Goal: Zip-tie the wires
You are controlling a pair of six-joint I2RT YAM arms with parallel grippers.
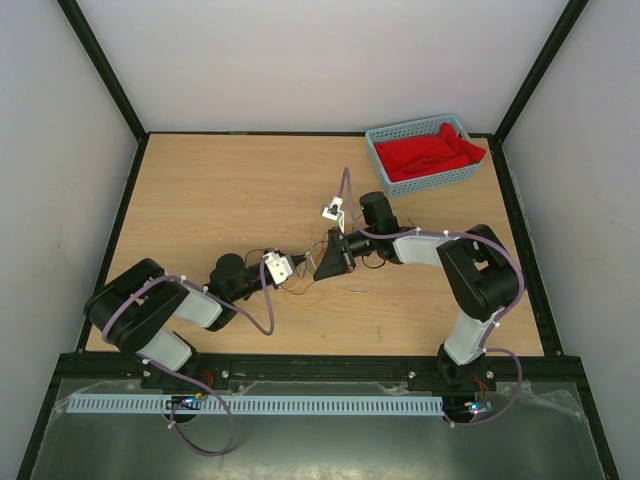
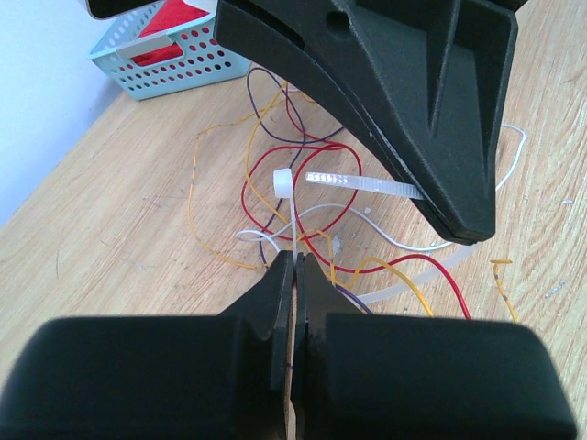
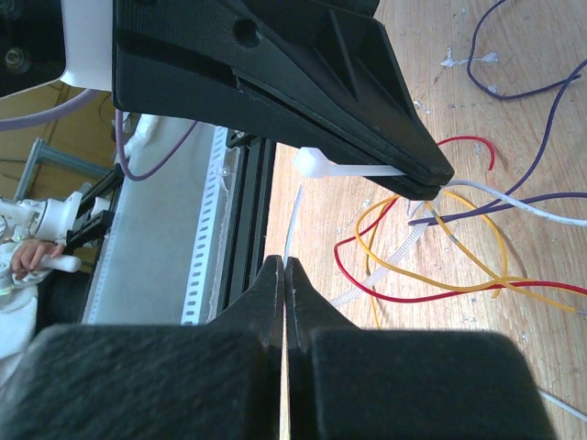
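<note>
My left gripper is shut on a zip tie's thin strap; its small white head (image 2: 283, 182) stands just above the fingertips. My right gripper is shut on a thin white strap (image 3: 294, 215) that rises from its tips. In the left wrist view that strap's ridged end (image 2: 358, 183) points toward the head, a small gap apart. The two grippers face each other over the table's middle front. Red wires (image 2: 353, 151), yellow, purple and white wires lie loosely tangled on the wood beneath them.
A blue basket (image 1: 425, 181) with red cloth (image 1: 420, 155) sits at the back right. The back left of the table (image 1: 200, 180) is clear. The front rail (image 1: 300, 365) runs close below the arms.
</note>
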